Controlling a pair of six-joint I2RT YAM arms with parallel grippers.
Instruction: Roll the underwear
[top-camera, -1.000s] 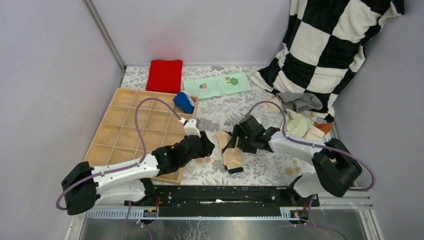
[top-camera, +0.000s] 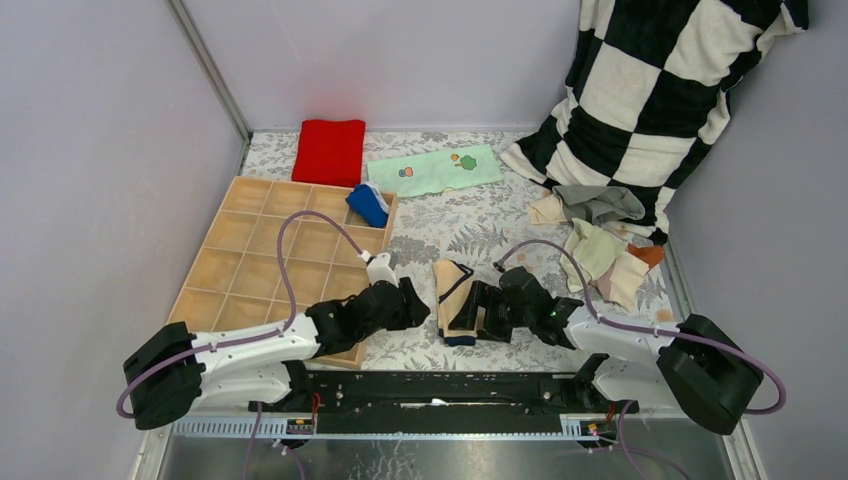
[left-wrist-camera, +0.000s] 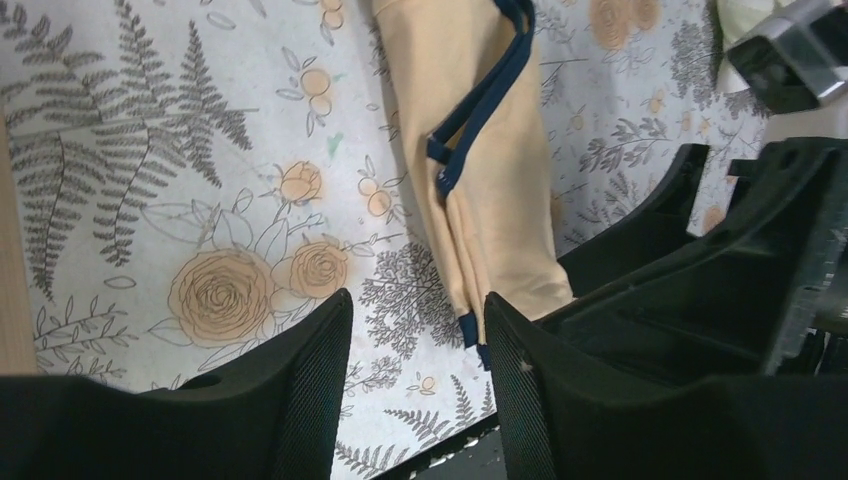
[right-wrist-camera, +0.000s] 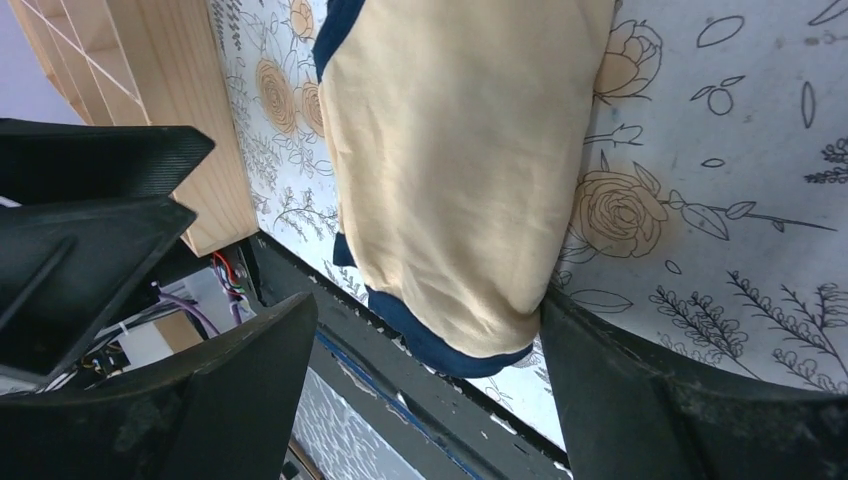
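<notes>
The underwear is a folded beige strip (top-camera: 451, 283) with navy trim, lying lengthwise on the floral cloth between my two arms. My right gripper (top-camera: 463, 324) is at its near end. In the right wrist view the beige fabric (right-wrist-camera: 460, 180) spreads between the parted fingers, and one finger (right-wrist-camera: 590, 370) meets its right edge. Just left of the underwear is my left gripper (top-camera: 422, 310). From the left wrist, the underwear (left-wrist-camera: 510, 190) appears beyond parted fingers (left-wrist-camera: 315, 380), with its navy-trimmed near corner showing in the gap by the right finger.
A wooden divided box (top-camera: 215, 265) sits on the left, with a blue roll (top-camera: 368, 205) in one compartment. Red cloth (top-camera: 330, 150) and a green printed cloth (top-camera: 436, 172) lie at the back. Crumpled clothes (top-camera: 605, 255) fill the right side.
My right gripper has come down from the underwear's upper part to its near end. The underwear's near end has shifted slightly left. The left arm has barely moved.
</notes>
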